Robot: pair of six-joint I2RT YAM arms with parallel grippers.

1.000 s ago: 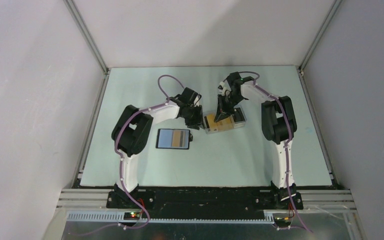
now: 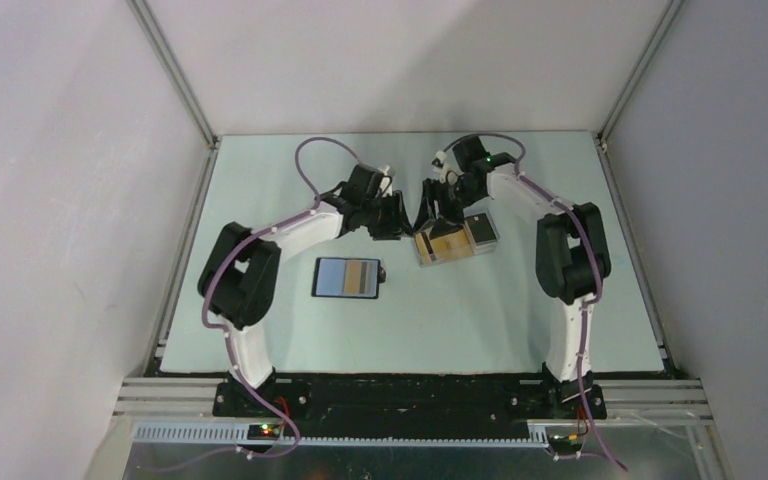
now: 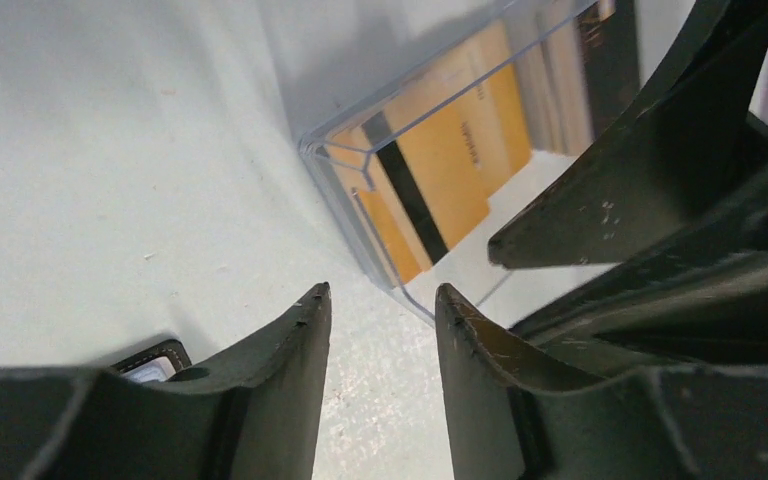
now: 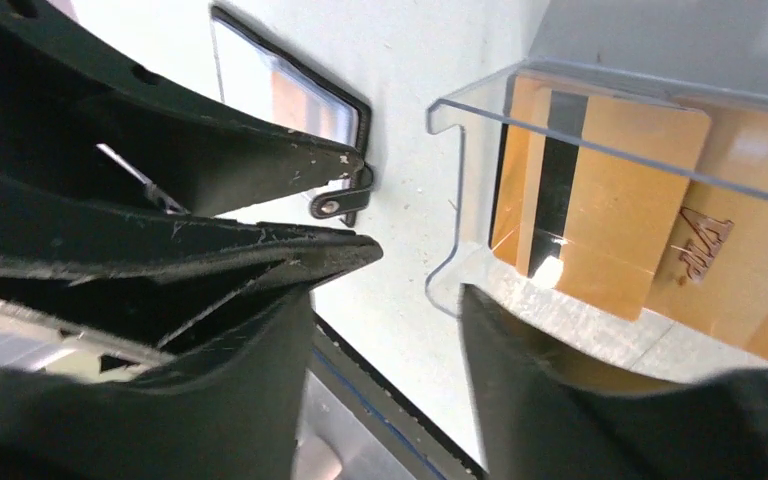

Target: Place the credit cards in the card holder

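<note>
A clear acrylic box (image 2: 456, 248) holding gold, tan and black cards lies right of centre; in the right wrist view its gold cards (image 4: 625, 220) show under the clear rim. The card holder (image 2: 348, 278), a dark-edged case with blue and tan cards, lies front left of it. My left gripper (image 2: 392, 228) hovers just left of the box, its fingertips (image 3: 310, 305) parted with nothing seen between them. My right gripper (image 2: 430, 225) is over the box's left end, its blurred lower fingers parted in its wrist view, nothing seen between them.
The pale tabletop (image 2: 420, 330) is clear at the front and far left. Walls stand at the back and both sides, with metal rails along the table's edges.
My left gripper and arm have drawn back to the left. My right gripper has shifted left and up over the box, which sits slightly further right than a second ago.
</note>
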